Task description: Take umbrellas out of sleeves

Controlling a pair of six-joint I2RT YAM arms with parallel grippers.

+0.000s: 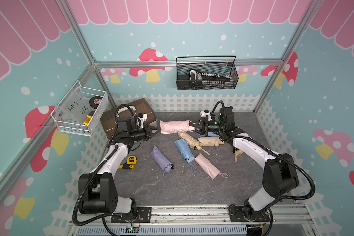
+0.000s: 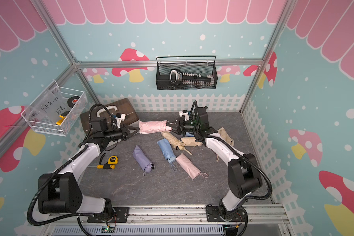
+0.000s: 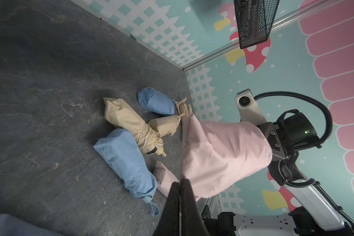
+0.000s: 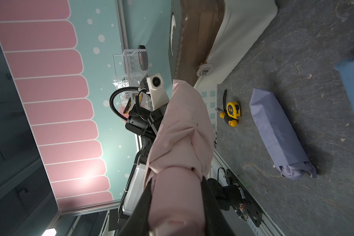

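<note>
A pink umbrella in its pink sleeve (image 1: pixel 174 126) is held level above the table, its sleeve end pointing left. My right gripper (image 1: pixel 194 129) is shut on its pale handle end (image 4: pixel 177 196), with a finger on either side in the right wrist view. My left gripper is shut, its dark fingers together with nothing between them. The sleeve's loose end (image 3: pixel 194 153) is outside those fingers, just beyond the tips. Still on the table are a lavender umbrella (image 1: pixel 160 158), a blue one (image 1: pixel 184 150) and a pink one (image 1: pixel 207 165).
Beige pieces (image 1: pixel 190 139) lie beneath and right of the held umbrella. A brown case (image 1: pixel 145 108) stands behind the left arm. A yellow tape measure (image 1: pixel 131 159) lies beside that arm. A black wire basket (image 1: pixel 206 84) hangs at the back. The table's front is clear.
</note>
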